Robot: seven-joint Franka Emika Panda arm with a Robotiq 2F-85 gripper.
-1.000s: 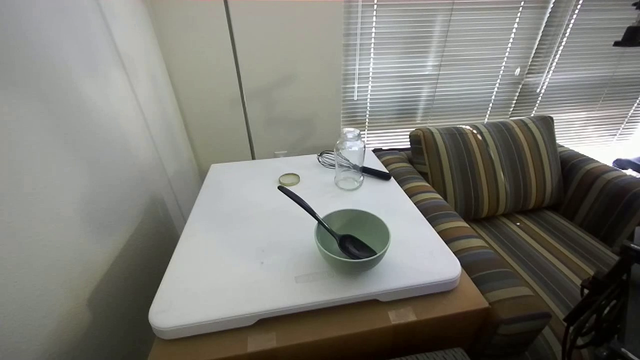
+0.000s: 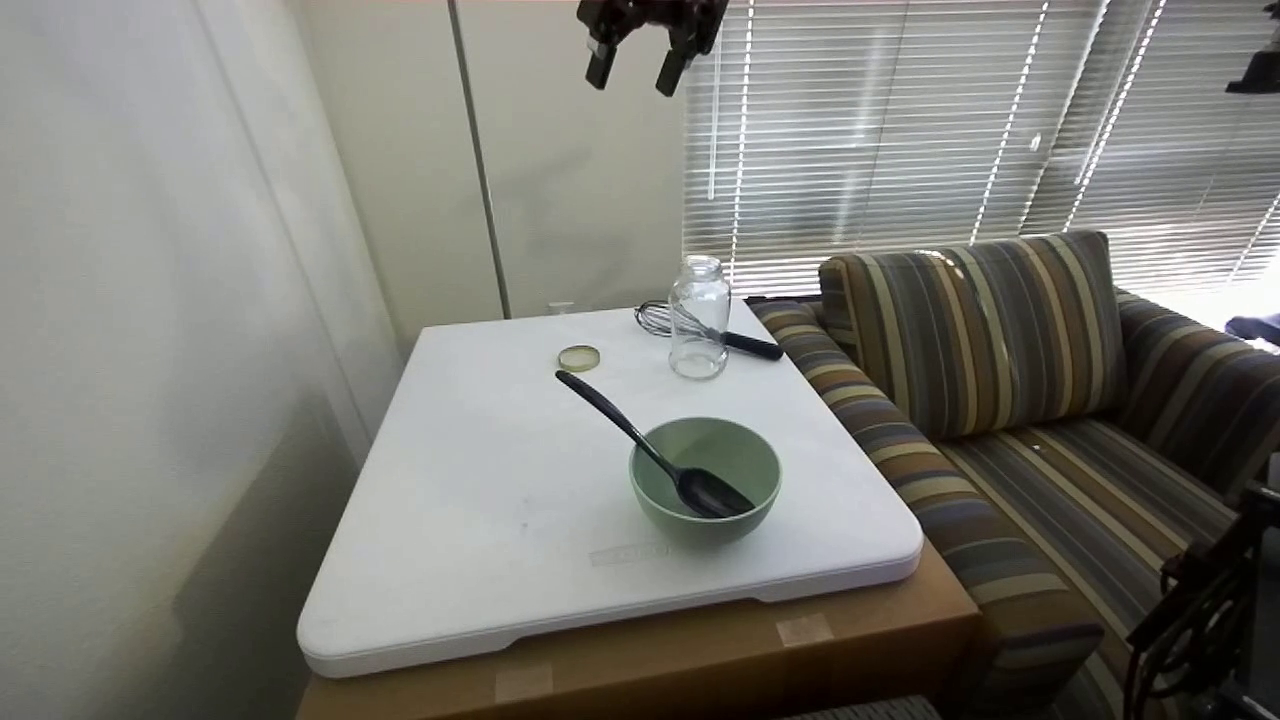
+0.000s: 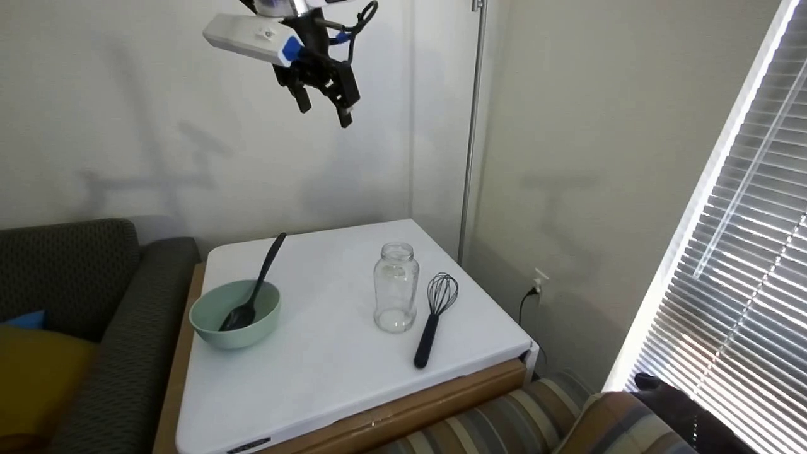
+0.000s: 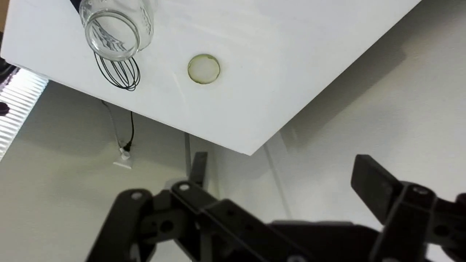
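Observation:
High above the white table (image 2: 468, 480), my gripper (image 2: 632, 82) stands open with nothing between its fingers. In the wrist view its two dark fingers (image 4: 374, 187) are wide apart. A clear glass jar (image 2: 698, 324) stands upright and uncovered towards the back of the table. Its round lid (image 4: 204, 69) lies flat a short way off. Near the jar lies a whisk (image 3: 433, 321) with a black handle. A green bowl (image 2: 708, 534) holds a black spoon (image 2: 710, 492), whose handle leans out over the rim.
A striped armchair (image 2: 972, 336) adjoins one side of the table and a dark sofa (image 3: 68, 265) stands on another. Walls and a window with blinds (image 2: 864, 132) bound the space. The table's middle and left part are bare.
My gripper has come into exterior view 1 at the top edge, where it was out of sight before. Everything on the table lies as it did.

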